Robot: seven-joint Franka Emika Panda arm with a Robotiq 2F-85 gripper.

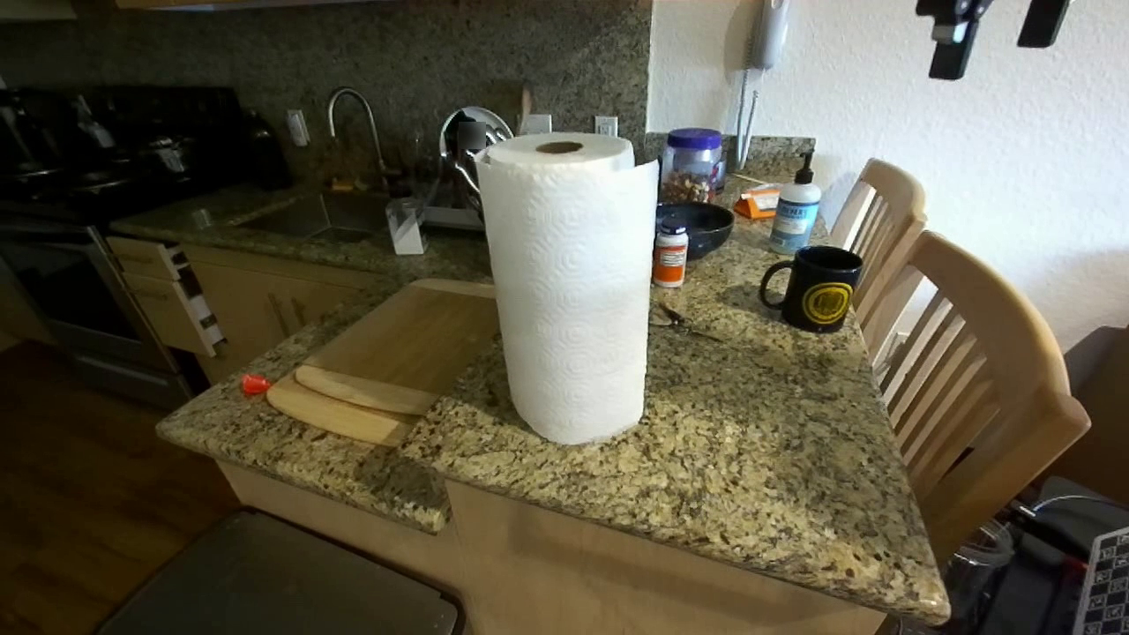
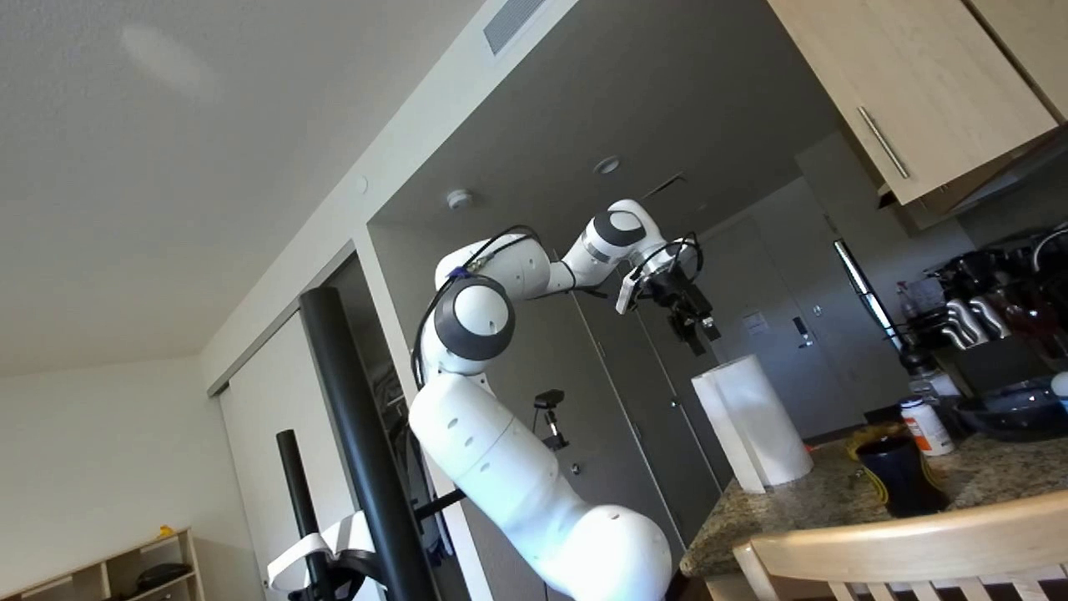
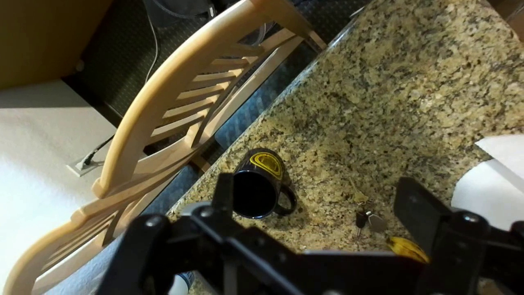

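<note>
My gripper is open, its two black fingers wide apart with nothing between them. In the second exterior view the gripper [image 2: 697,340] hangs high in the air, near the top of the paper towel roll [image 2: 753,421]. A black mug [image 1: 823,287] with a yellow emblem stands upright on the granite counter near the chairs. From above, the mug [image 3: 258,189] shows close to my left finger, apart in height, handle toward the middle. The white paper towel roll [image 1: 571,296] stands upright at the counter's near part. Keys [image 3: 371,221] lie on the stone between mug and roll.
Behind the mug are a soap bottle [image 1: 796,212], a pill bottle [image 1: 669,256], a dark bowl [image 1: 699,227] and a purple-lidded jar [image 1: 693,164]. Wooden chairs [image 1: 990,360] line the right edge. A cutting board [image 1: 413,339] lies left of the roll. The counter's near right corner is bare.
</note>
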